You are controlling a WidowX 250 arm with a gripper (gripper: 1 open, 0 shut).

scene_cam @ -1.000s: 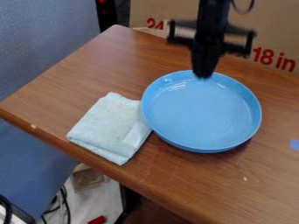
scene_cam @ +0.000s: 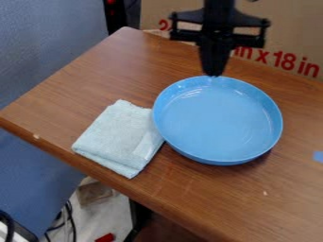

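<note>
A round blue plate point(scene_cam: 217, 123) lies on the wooden table point(scene_cam: 89, 66). A folded pale cloth point(scene_cam: 117, 138) lies to its left near the table's edge. My black gripper point(scene_cam: 213, 64) hangs from the top of the view above the back rim of the plate; its fingers are blurred, and I cannot tell whether they are open or shut.
A cardboard sheet with red print point(scene_cam: 288, 38) stands behind the table. The table's left and right parts are mostly clear, with a small blue patch at the right. Cables and a box are on the floor at lower left.
My gripper has moved a little upward in the view, slightly away from the plate. The plate and cloth have not moved.
</note>
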